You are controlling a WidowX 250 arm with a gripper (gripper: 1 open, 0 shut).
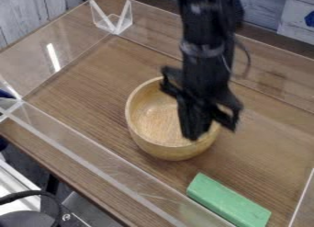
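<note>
My gripper [208, 93] is a dark, motion-blurred shape in the middle of the camera view, hanging over a round wooden bowl [154, 130]. Its blurred lower parts cover the bowl's right and back portion. The blur hides whether the fingers are open or shut and whether anything is between them. A green block [229, 200] lies on the wooden table [73, 102] at the front right, below the bowl.
A small clear plastic piece [112, 19] stands at the back left. A clear strip runs along the table's front left edge, with dark cables at the bottom left corner. The table's left part is otherwise clear.
</note>
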